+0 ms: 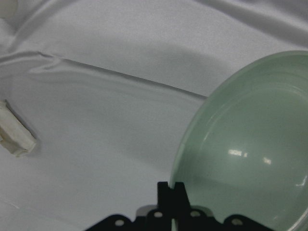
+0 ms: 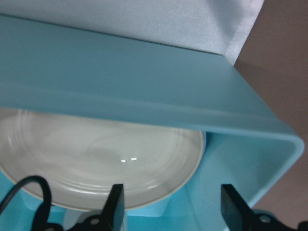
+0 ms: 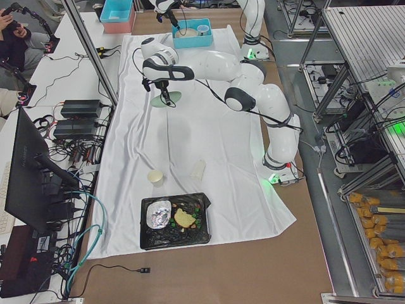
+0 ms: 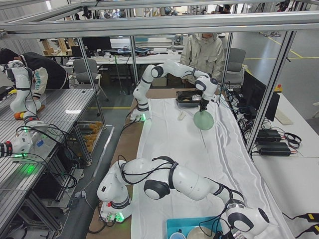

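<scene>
My left gripper is shut on the rim of a pale green plate (image 1: 245, 139), which it carries above the white cloth; the plate also shows in the left camera view (image 3: 171, 100) and right camera view (image 4: 203, 121). My right gripper stands open over the end of a light blue bin (image 2: 115, 82), which holds a pale oval dish (image 2: 96, 154) and, in the left camera view, a cup (image 3: 203, 30).
A black tray (image 3: 174, 238) with foil and food lies at the near end of the cloth, with a cream cup (image 3: 155, 177) and a wrapped packet (image 3: 198, 169) just beyond it. The middle of the cloth is clear.
</scene>
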